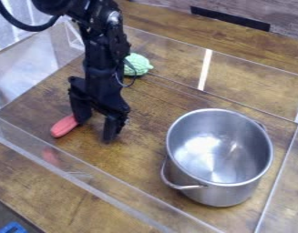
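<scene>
The black gripper (95,118) is low over the wooden surface at the left, beside a red elongated object (65,126) that lies partly behind its fingers. Whether the fingers are open or shut is hard to make out. A large steel pot (218,146) with a side handle stands upright at the right, apart from the gripper.
A pale green item (137,65) lies behind the arm. Clear plastic walls edge the wooden work area (163,96). Bare wood is free between the gripper and the pot and toward the back right.
</scene>
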